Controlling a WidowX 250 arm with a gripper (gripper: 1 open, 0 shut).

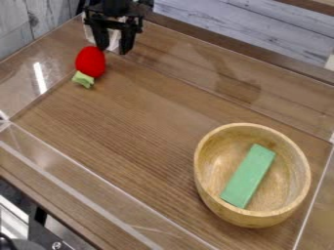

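My black gripper (pixel 112 39) hangs at the top left, lowered just above a red object (pixel 90 61) with a small light green part (pixel 84 80) at its lower end, like a strawberry or similar toy. Whether the fingers are open or shut is hard to make out. A pale, partly hidden patch shows behind the gripper.
A wooden bowl (pixel 209 174) with a green block (pixel 248 177) inside sits at the lower right of the wooden table. The middle of the table is clear. A grey wall stands at the top left.
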